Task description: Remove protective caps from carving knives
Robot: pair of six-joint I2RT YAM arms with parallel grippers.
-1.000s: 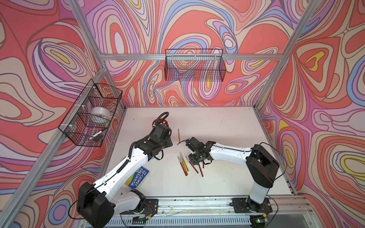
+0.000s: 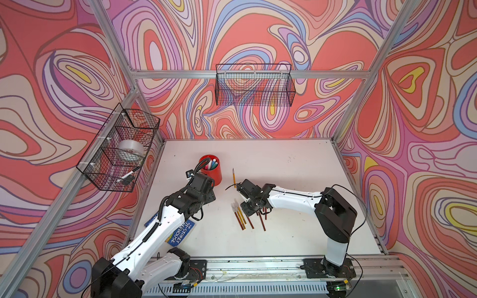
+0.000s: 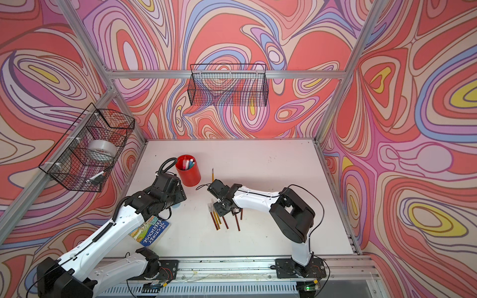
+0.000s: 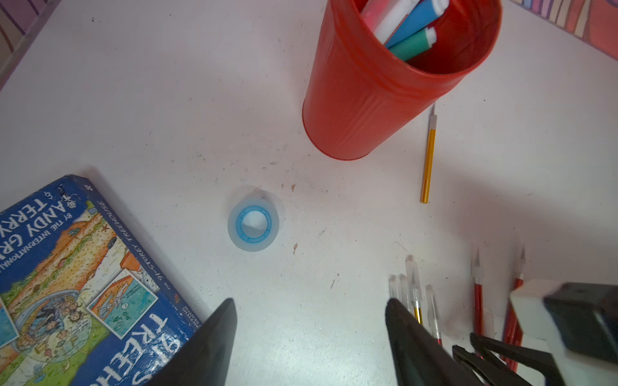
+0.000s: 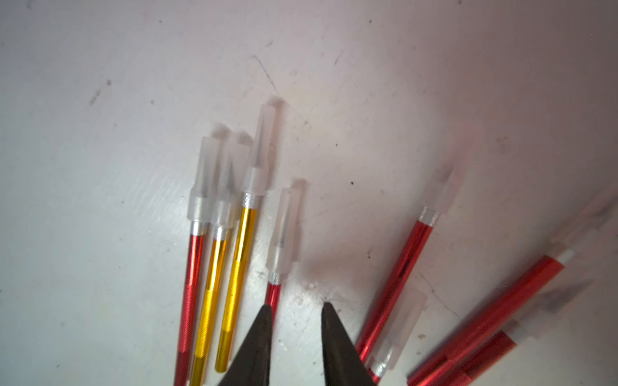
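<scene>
In the right wrist view, carving knives with clear caps lie on the white table: a red one (image 5: 188, 308), a yellow one (image 5: 209, 299), another yellow one (image 5: 237, 276) and a shorter-looking red one (image 5: 273, 290). My right gripper is partly open, its left finger overlapping that last red handle, with nothing seen held. Several red knives lie to its right, including one (image 5: 399, 276) whose tip is too blurred to read. A yellow knife (image 4: 428, 160) with a bare blade lies beside the cup. My left gripper stands open and empty over the table.
The red cup (image 4: 360, 109) holding several markers stands at the back left. A tape roll (image 4: 253, 222) lies below it on the table, and a book (image 4: 83, 283) at the left. The table's right side is otherwise clear.
My left arm has swung left and forward, uncovering the red cup. My right gripper has shifted slightly left, and the red knife near it now lies at a steeper angle.
</scene>
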